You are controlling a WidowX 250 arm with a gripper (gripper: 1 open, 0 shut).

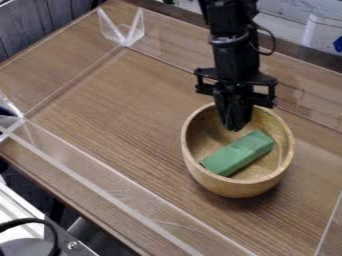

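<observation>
My black gripper (235,114) hangs over the back part of a round tan bowl (202,175), its fingertips low near the bowl's rear inner side. It looks shut, with nothing visible between its fingers. A green oblong block (238,154) lies in the bowl, in front of and below the fingertips, apart from them as far as I can tell.
The wooden table (100,130) is largely bare to the left and front of the bowl. Clear plastic corner pieces stand at the upper left and left edge. A white wall edge is at the top right, and dark cabling is at the lower left.
</observation>
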